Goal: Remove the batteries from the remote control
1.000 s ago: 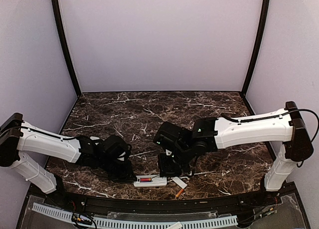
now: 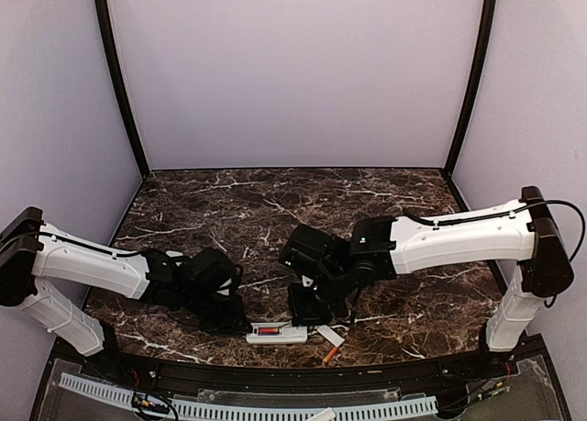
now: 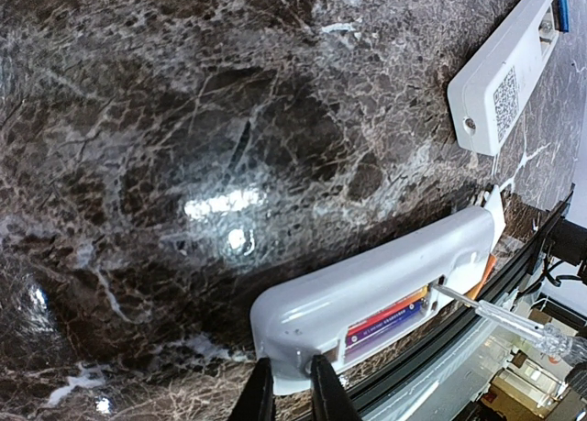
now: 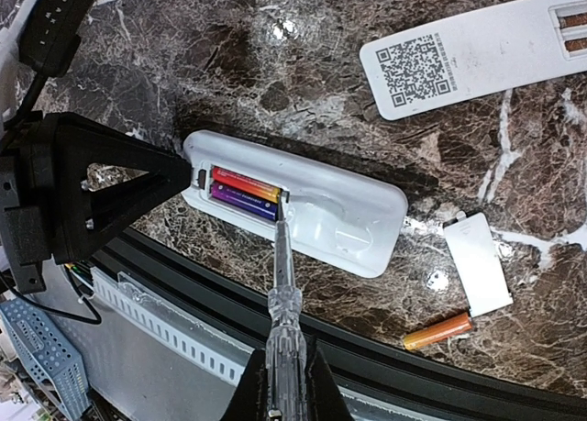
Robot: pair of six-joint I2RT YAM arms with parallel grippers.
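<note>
The white remote (image 4: 344, 227) lies with its battery bay upward, holding an orange-red battery (image 4: 246, 182) and a purple battery (image 4: 243, 201) side by side. My left gripper is shut on one end of the remote. A clear, thin-tipped screwdriver (image 4: 286, 320) is in my shut right gripper; its tip reaches the bay's inner end, by the battery ends. Whether the tip presses on a battery I cannot tell. The top view shows the remote (image 2: 277, 333) at the table's front, largely between both grippers.
A white battery cover (image 4: 477, 263) and a loose orange battery (image 4: 437, 331) lie to the right of the remote. A second white remote (image 3: 504, 77) rests farther back, with a blue piece (image 3: 561, 11) at its end. The table's dark front edge (image 4: 367, 371) runs close by.
My right arm has shifted very slightly to the left. The left arm and the remote look still, and both batteries appear to be in the bay.
</note>
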